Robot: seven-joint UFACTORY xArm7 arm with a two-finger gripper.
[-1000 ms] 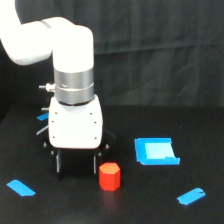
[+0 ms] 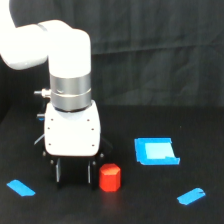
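A white robot arm fills the left of the camera view, its gripper point(image 2: 73, 170) pointing down with two thin dark fingers standing apart over the dark table. No object is visible between them. A red hexagonal block point(image 2: 110, 177) sits just right of the right finger. A blue square piece with a pale centre point(image 2: 158, 151) lies to the right behind it.
Blue strips lie at the front left point(image 2: 20, 187) and front right point(image 2: 191, 196) of the dark table point(image 2: 145, 205). The area between the red block and the right strip is clear. A dark backdrop rises behind.
The arm and gripper have moved slightly left. The red block and the blue pieces on the right look unmoved.
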